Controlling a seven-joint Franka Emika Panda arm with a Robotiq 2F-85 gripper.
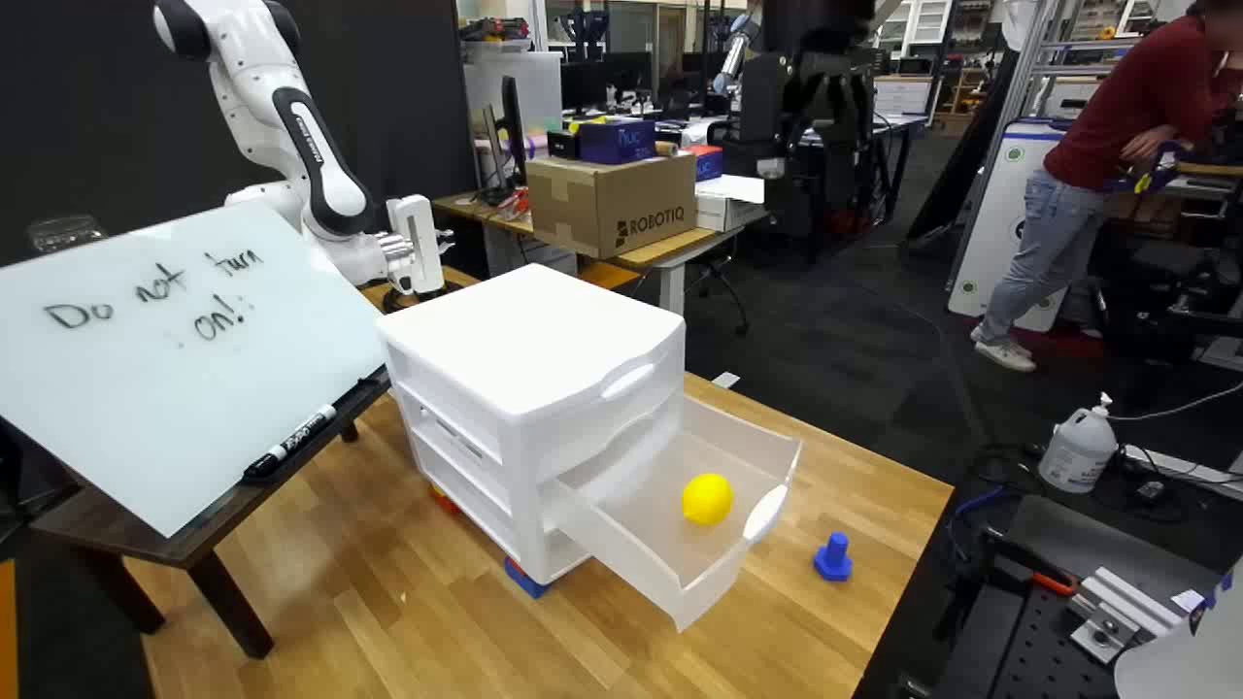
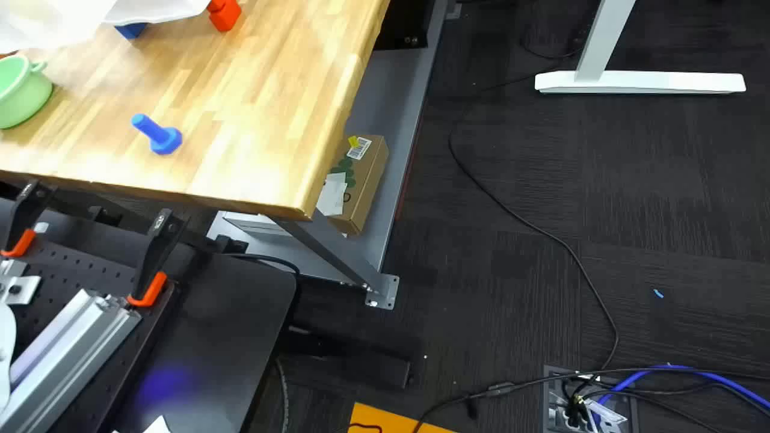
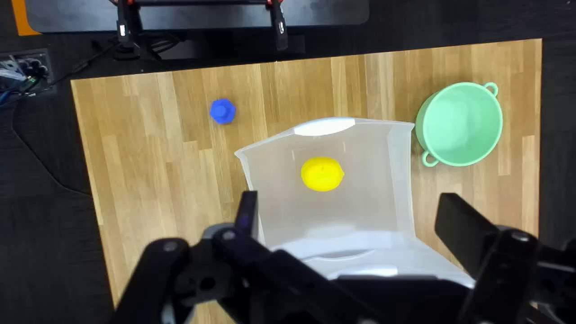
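My gripper is open, its two black fingers wide apart with nothing held between them. In the wrist view it looks down from above on a pulled-out drawer, part of a white drawer unit. A yellow lemon lies on the drawer's floor, well below the fingers. Left of the drawer, a blue bolt-shaped piece stands on the wooden table; it also shows in exterior view 2. On the other side is an empty light green pot with two handles.
A whiteboard reading "Do not turn on!" leans on a dark stand, with a marker on its ledge. A red block lies near the unit. Bare tabletop surrounds the bolt piece.
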